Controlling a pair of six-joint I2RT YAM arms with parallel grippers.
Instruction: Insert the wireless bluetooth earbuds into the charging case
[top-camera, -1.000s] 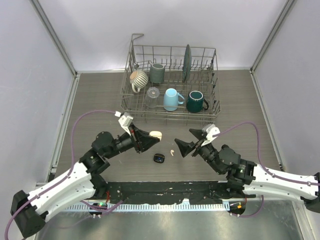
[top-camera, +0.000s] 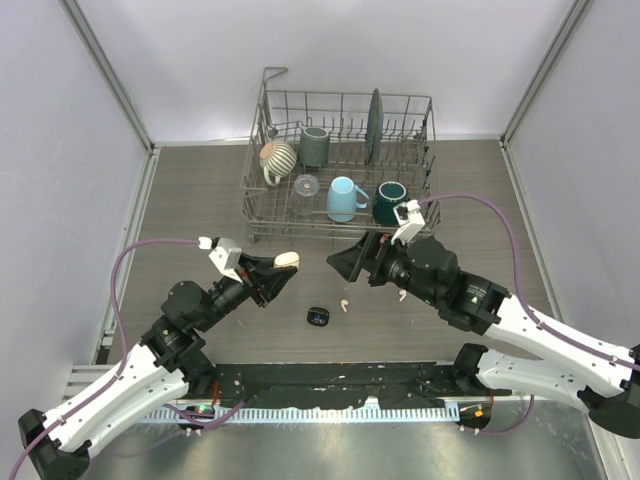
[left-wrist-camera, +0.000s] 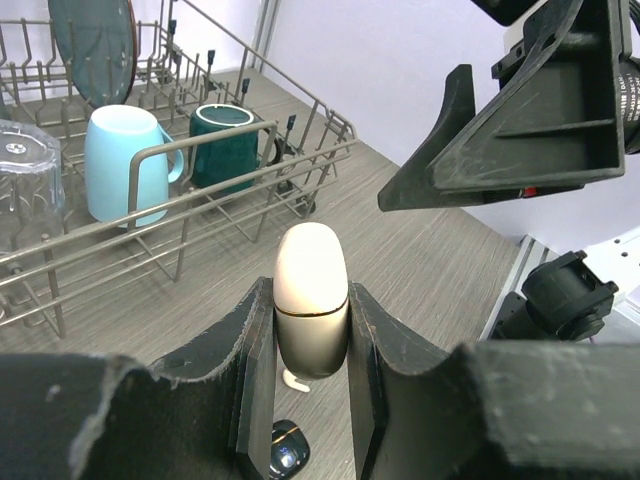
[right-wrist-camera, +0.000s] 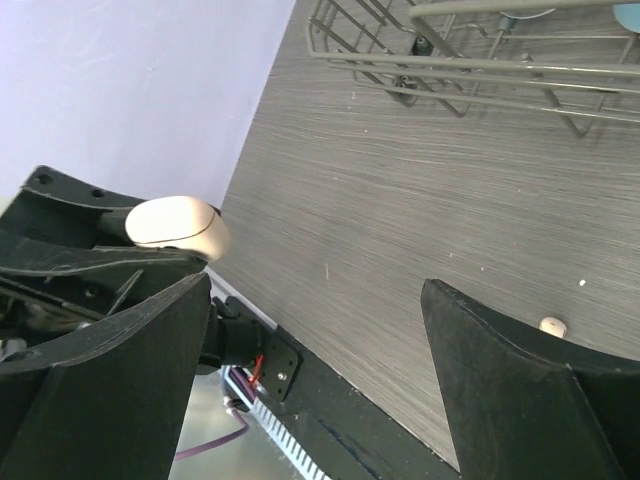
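The cream-white charging case (left-wrist-camera: 312, 262), closed with a dark seam across it, is upright between the fingers of my left gripper (top-camera: 280, 270), which is shut on it. It is held above the table at left of centre. Facing it from the right, my right gripper (top-camera: 356, 272) is open, nothing between its spread fingers, and apart from the case. One small white earbud (top-camera: 345, 304) lies on the table in the middle; it also shows in the left wrist view as an earbud (left-wrist-camera: 296, 381). A second earbud (top-camera: 402, 294) lies farther right, partly beside the right arm.
A small black glossy box (top-camera: 318, 316) lies on the table left of the first earbud. At the back stands a wire dish rack (top-camera: 340, 225) holding several mugs, a glass and a plate. Bare table (top-camera: 180, 240) extends on either side of the rack.
My left gripper has drawn left and slightly up in the top view with the case. The right gripper moved up and left, closer to the rack's front edge, its fingers now pointing towards the case.
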